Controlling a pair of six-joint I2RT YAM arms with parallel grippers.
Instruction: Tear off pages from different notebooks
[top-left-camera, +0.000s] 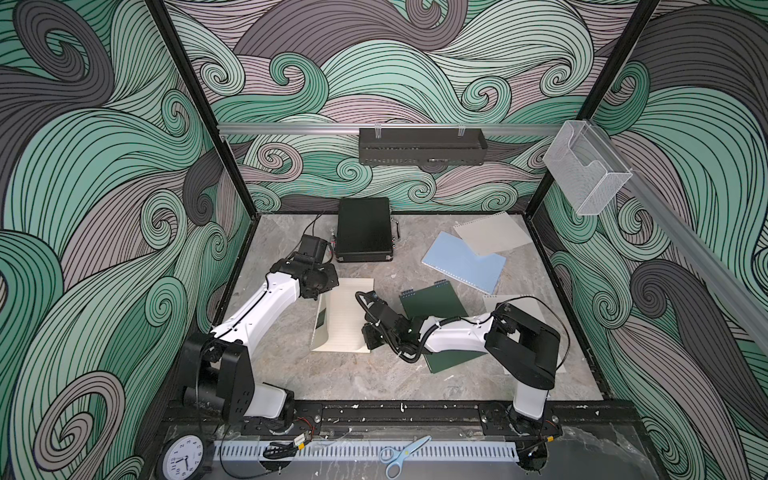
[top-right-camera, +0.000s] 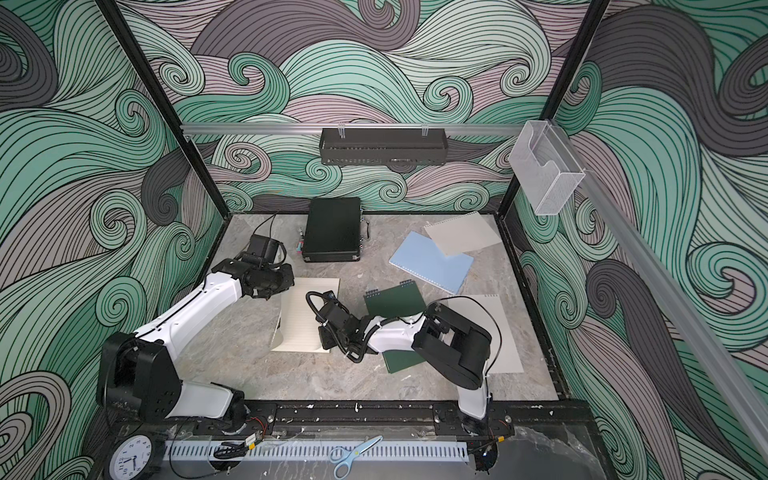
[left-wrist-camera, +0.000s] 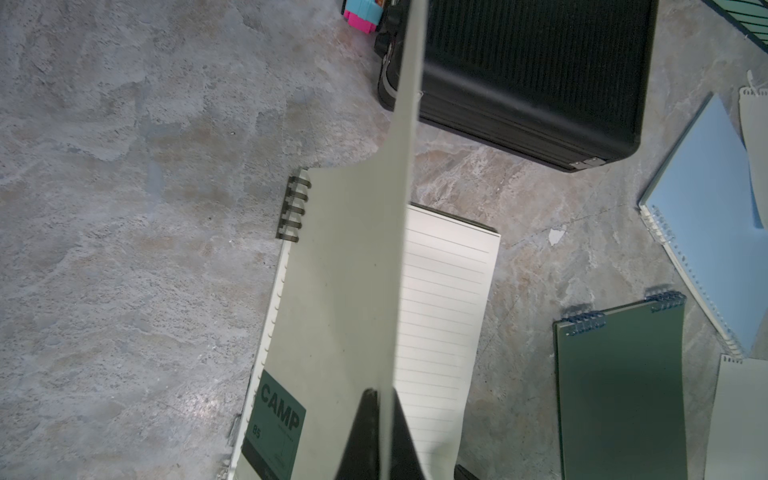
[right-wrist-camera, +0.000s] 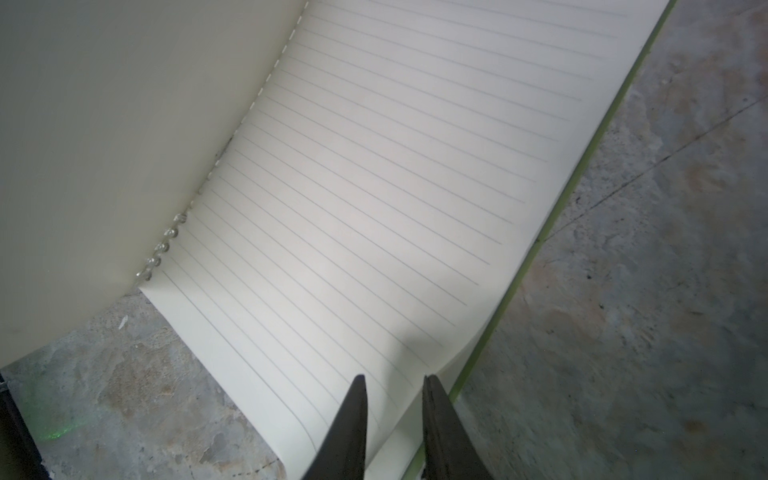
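Note:
A spiral notebook with lined pages (right-wrist-camera: 384, 184) lies at the table's left middle, its pale cover (left-wrist-camera: 336, 264) with a green CAMP label raised on edge. My left gripper is shut on the free edge of that cover, which runs between its fingers. In the right wrist view my right gripper is partly open at the page's outer corner. A slightly curled page edge passes between its fingertips, above the notebook's green-edged backing; whether they touch the page cannot be told. From above, the right gripper hides part of the notebook's right side.
A dark green notebook (top-left-camera: 432, 300) lies partly under my right arm. Blue (top-left-camera: 464, 262) and pale (top-left-camera: 494, 233) notebooks overlap at the back right, with a white one (top-left-camera: 524, 308) at the right. A black case (top-left-camera: 364, 228) stands behind. Bare table (top-left-camera: 276, 360) shows at front left.

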